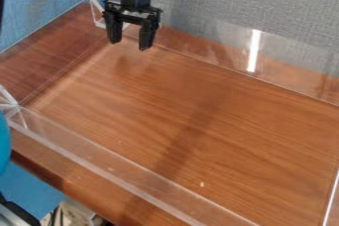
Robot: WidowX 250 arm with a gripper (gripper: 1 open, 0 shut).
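My black gripper (130,33) hangs over the back left of a wooden tray floor (185,121). Its two fingers point down and stand apart, part open, with nothing visible between them. The tray floor below it is bare.
Clear plastic walls (252,56) edge the tray. A blue object (4,146) shows at the left edge, with cables at the lower left corner. Grey and blue padded walls stand behind. The whole tray floor is free.
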